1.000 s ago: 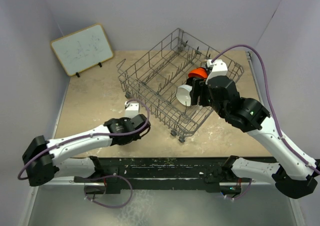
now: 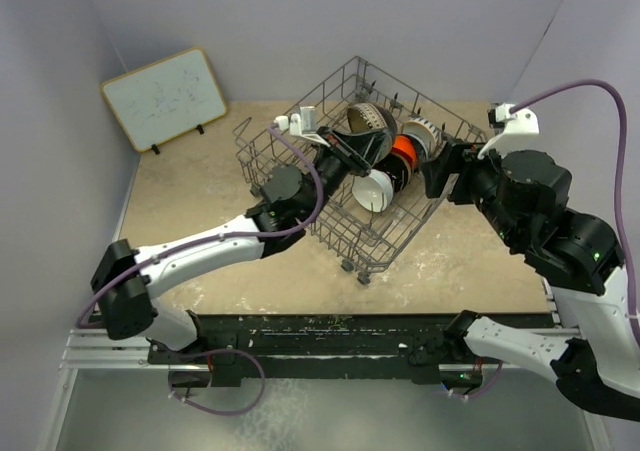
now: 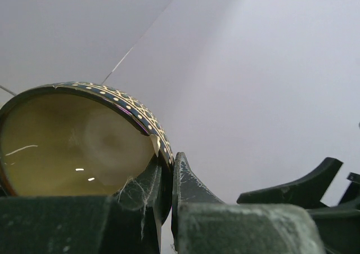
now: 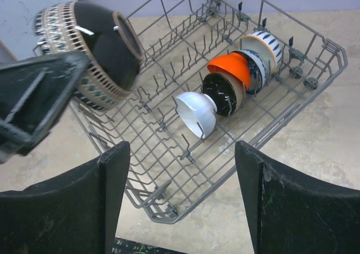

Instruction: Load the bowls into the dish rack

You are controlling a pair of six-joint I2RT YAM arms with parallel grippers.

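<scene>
A dark bowl with a gold-patterned band (image 3: 138,108) is pinched at its rim by my left gripper. In the right wrist view this patterned bowl (image 4: 93,54) hangs tilted above the left part of the wire dish rack (image 4: 185,152). Inside the rack a row of bowls leans between the tines: a white bowl (image 4: 197,112), a dark bowl (image 4: 221,92), an orange bowl (image 4: 230,66), a blue-speckled bowl (image 4: 256,71) and a striped bowl (image 4: 264,47). My right gripper has its fingers apart and empty, at the rack's right side.
A whiteboard (image 2: 165,96) leans at the back left. Table surface (image 2: 190,211) is clear left of the rack and to its right (image 2: 470,271). Thin upright tines stand across the rack floor, with free slots on its left half.
My left gripper has risen from the table in front of the rack and carried the patterned bowl up and right over it. My right arm has moved right, uncovering more of the bowls.
</scene>
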